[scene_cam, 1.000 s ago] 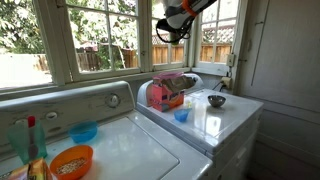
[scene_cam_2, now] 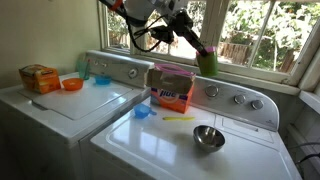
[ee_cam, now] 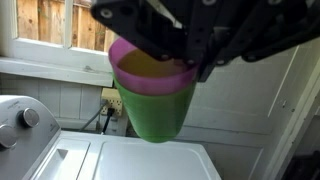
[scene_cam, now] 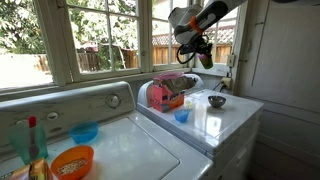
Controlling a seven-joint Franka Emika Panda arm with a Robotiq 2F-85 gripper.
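High above the right-hand machine, my gripper (scene_cam_2: pixel 202 49) is shut on a green cup (scene_cam_2: pixel 207 63) with a pink rim. In the wrist view the cup (ee_cam: pixel 158 112) hangs below the dark, blurred fingers, its opening facing the camera and its inside yellowish. Exterior view 1 has the cup (scene_cam: pixel 206 61) in front of the window, clear of the machine top. Exactly how the fingertips meet the cup is hard to make out.
On the right-hand machine stand a red box (scene_cam_2: pixel 170 88), a small blue cup (scene_cam_2: pixel 142 111), a yellow strip (scene_cam_2: pixel 178 119) and a metal bowl (scene_cam_2: pixel 209 138). The left machine carries an orange bowl (scene_cam: pixel 72 163) and a blue bowl (scene_cam: pixel 84 132). Space around the metal bowl is clear.
My gripper has moved rightward and lower in exterior view 1, carrying the green cup, which now shows more fully. The objects on the machines have stayed put.
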